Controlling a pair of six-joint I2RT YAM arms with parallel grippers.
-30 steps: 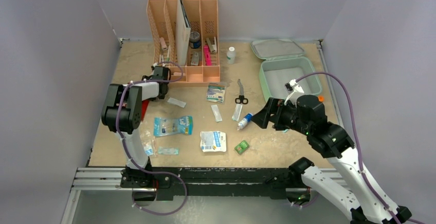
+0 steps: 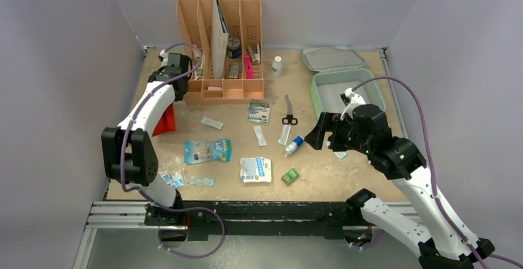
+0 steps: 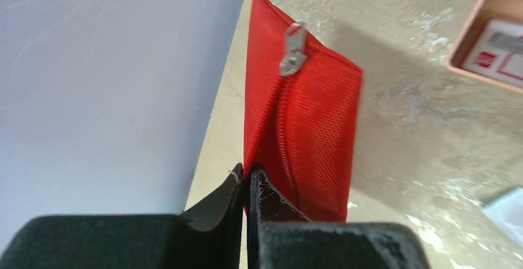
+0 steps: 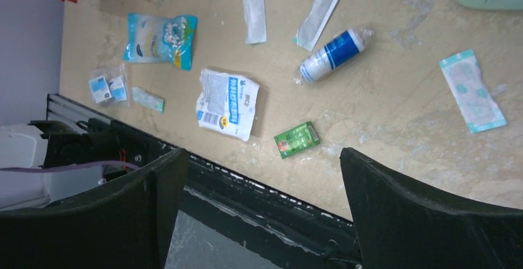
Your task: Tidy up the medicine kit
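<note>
My left gripper is shut on a red zippered pouch (image 3: 308,133), which hangs raised above the table left of the organizer. A metal zipper pull (image 3: 294,50) shows near its top edge; its printed face is turned away. In the top view only a lower part of the red pouch (image 2: 164,121) shows under the arm. The peach organizer (image 2: 223,92) stands at the back, with a white folder and small items in its slots. An open green case (image 2: 319,99) sits back right, empty as far as shows. My right gripper is open and empty above the right-front table.
Between the arms lie a blue packet (image 2: 208,151), a white packet (image 2: 255,169), a green box (image 2: 290,176), a capped bottle (image 2: 294,145), scissors (image 2: 289,120) and several flat sachets. A white bottle (image 2: 277,66) stands right of the organizer. Walls close in left, right and behind.
The left gripper has shifted left. The right arm has shifted slightly, its fingers still open.
</note>
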